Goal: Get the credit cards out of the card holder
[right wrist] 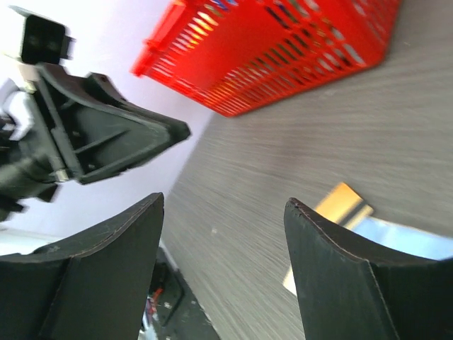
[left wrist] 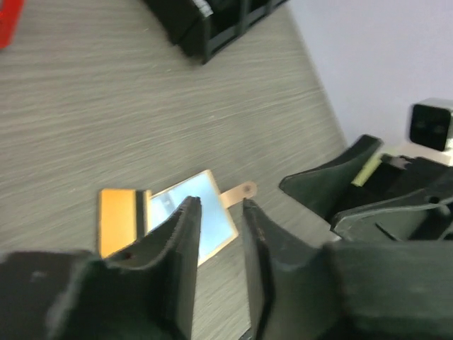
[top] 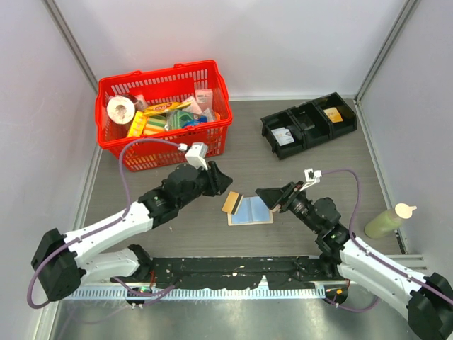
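Observation:
The card holder (top: 252,210) lies open on the table, its pale blue sleeves showing. A yellow card (top: 231,202) with a dark stripe lies at its left edge, also in both wrist views (left wrist: 118,219). My left gripper (top: 219,182) is above the table, up and left of the holder, part open with nothing visible between its fingers. My right gripper (top: 274,196) hangs over the holder's right side, open and empty in its wrist view.
A red basket (top: 163,152) of mixed items stands at the back left, a black divided tray (top: 300,127) at the back right. A green bottle (top: 383,223) stands at the right edge. The table between is clear.

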